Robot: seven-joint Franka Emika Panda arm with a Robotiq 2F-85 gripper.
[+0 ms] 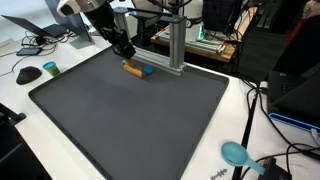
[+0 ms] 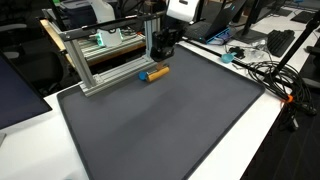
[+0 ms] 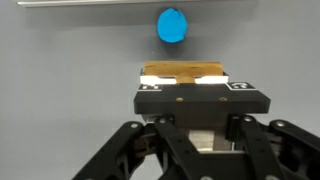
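Observation:
A wooden block (image 3: 184, 69) lies under my gripper in the wrist view, and a strip of its wood shows between the two pale fingertips. My fingers are shut on it. A round blue piece (image 3: 172, 25) is apart from the fingers, toward the top of that view. In exterior view 1 the block (image 1: 134, 69) is at the far side of the dark mat, with the blue piece (image 1: 148, 70) close to its right end. Exterior view 2 shows the block (image 2: 157, 75) beside the blue piece (image 2: 143, 76), low at the mat. The black hand hides part of the block.
A metal frame (image 2: 115, 78) borders the mat close behind the blue piece. Most of the grey mat (image 1: 130, 115) is clear. A green-blue cup (image 1: 51, 69) and a dark rounded object (image 1: 29, 75) stand left of it; a turquoise object (image 1: 238, 156) lies off its right side.

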